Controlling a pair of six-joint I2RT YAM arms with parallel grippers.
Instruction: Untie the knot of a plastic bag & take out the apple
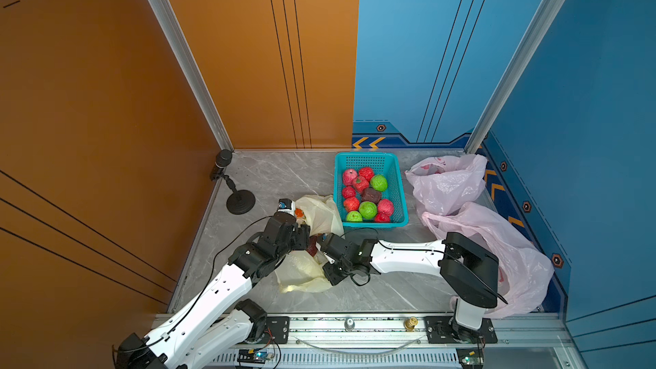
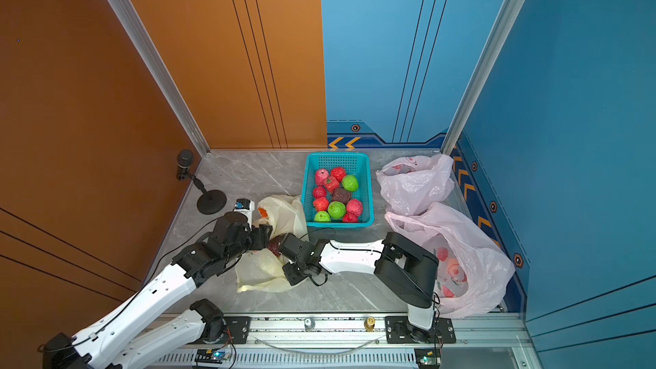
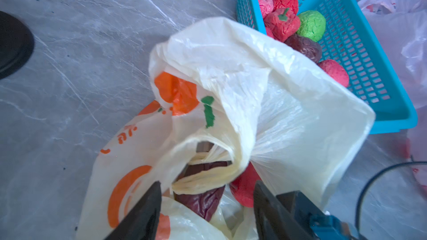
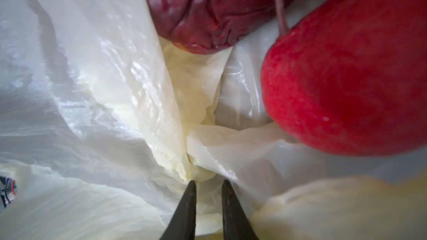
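Observation:
A pale cream plastic bag with orange print lies at the front left, its mouth spread. Inside, a dark purple wrinkled fruit (image 4: 209,9) sits beside a red apple-like fruit (image 4: 347,75) with a stem. My left gripper is over the bag's mouth, its fingers well apart. A twisted loop of the bag's plastic crosses just beyond them. My right gripper reaches into the bag from the right, below both fruits in its wrist view. Its fingers are close together, with thin bag plastic at their tips. How much plastic they hold is hard to see.
A teal basket (image 1: 404,194) of fruit stands just behind and right of the bag. Two pinkish plastic bags (image 2: 417,188) lie at the right wall. A black stand (image 1: 240,201) is at the back left. The two arms are close together over the bag.

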